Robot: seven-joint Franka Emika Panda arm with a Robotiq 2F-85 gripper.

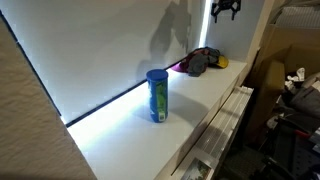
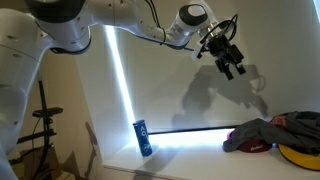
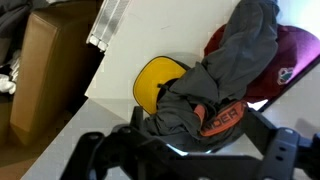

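High above the far end of the white ledge hangs my gripper [image 2: 235,73], its fingers apart and nothing between them. Below it lies a heap of caps and dark cloth. In the wrist view the grey cloth [image 3: 240,50] drapes over the heap, with a yellow cap [image 3: 156,80] at one side and a maroon cap [image 3: 293,52] at the other. An orange-red patch [image 3: 222,120] shows among the dark folds. My black fingers [image 3: 138,118] stand wide at the lower edge of that view. A blue canister [image 1: 158,96] stands upright nearer on the ledge, well apart from the heap.
A white wall [image 1: 95,45] runs along the back of the ledge [image 1: 130,150]. A cardboard box [image 3: 55,65] stands beside it. Open room lies on the ledge between canister and heap.
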